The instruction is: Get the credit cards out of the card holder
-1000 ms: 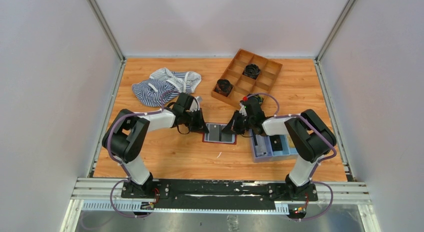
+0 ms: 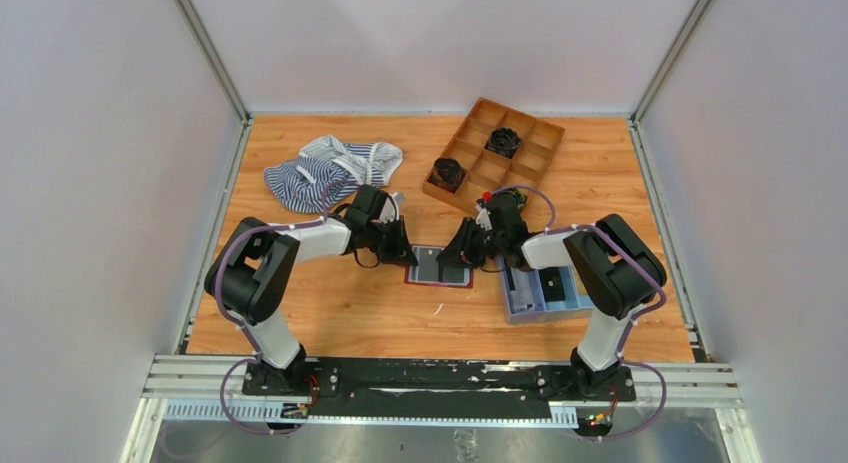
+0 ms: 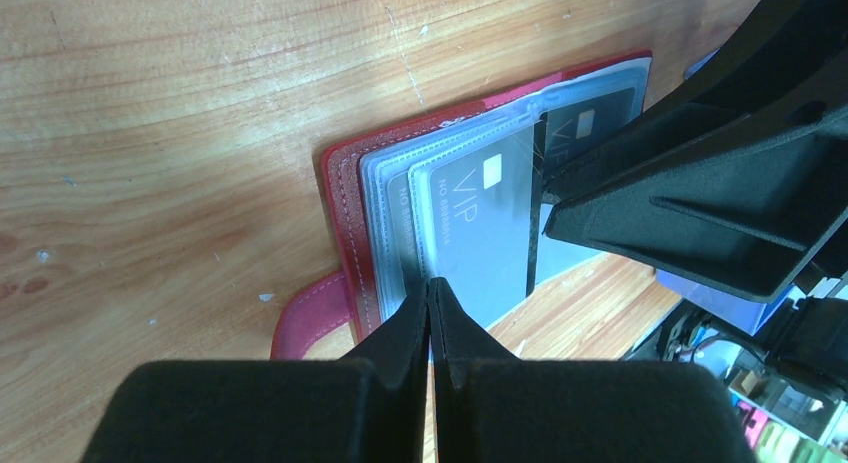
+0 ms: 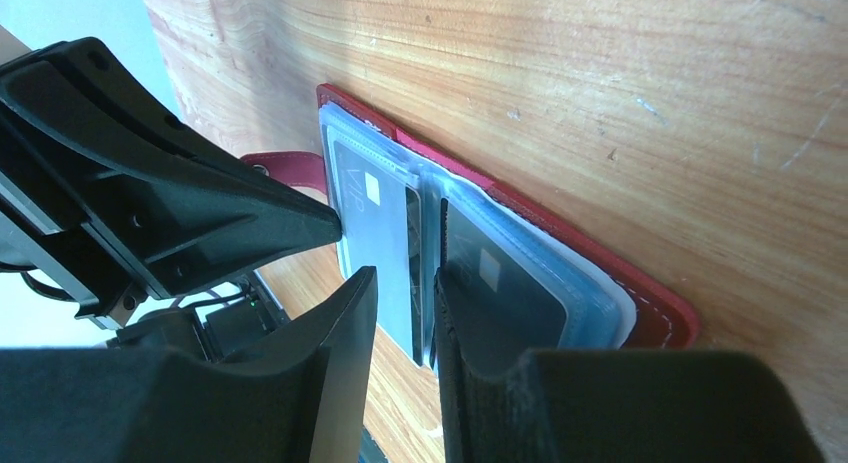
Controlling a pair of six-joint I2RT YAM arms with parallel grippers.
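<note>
The card holder lies open on the table, with a red cover (image 3: 345, 198) and clear sleeves. A grey VIP card (image 3: 490, 208) sits in the left sleeve, and a dark card (image 4: 500, 278) fills the right one. My left gripper is shut at the holder's left side, its tips against or just over the left sleeve, with nothing showing between them. Over the middle of the holder, my right gripper stands open, its fingertips by the inner edges of the two sleeves. Whether they touch a card cannot be made out.
A wooden compartment tray (image 2: 515, 158) with black coiled items stands behind. The blue-grey box (image 2: 545, 308) holding several things is close at the right. Striped cloth (image 2: 320, 173) lies back left. The front left table is bare.
My right gripper has shifted slightly left over the holder, toward its middle. The left arm and the holder look unmoved.
</note>
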